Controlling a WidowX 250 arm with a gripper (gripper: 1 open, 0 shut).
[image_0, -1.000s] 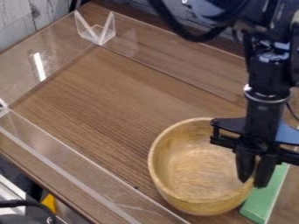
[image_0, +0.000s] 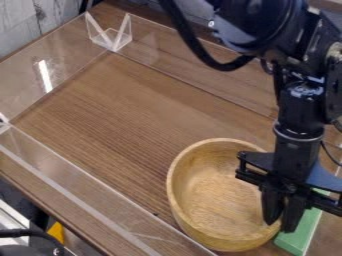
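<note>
A wide tan bowl (image_0: 207, 195) sits on the wooden table at the lower middle right. My black gripper (image_0: 278, 205) hangs over the bowl's right side, its fingertips down at the rim, shut on that rim as far as can be seen. A green item (image_0: 297, 238), partly hidden by the gripper, lies just right of the bowl.
The wooden table (image_0: 107, 120) is clear to the left and behind the bowl. Clear plastic walls run along the left and front edges, and a clear bracket (image_0: 110, 32) stands at the top left. Cables and clutter lie beyond the lower left edge.
Over the last second the gripper and the bowl have shifted slightly left and down in the view, and more of the gripper's upper body shows.
</note>
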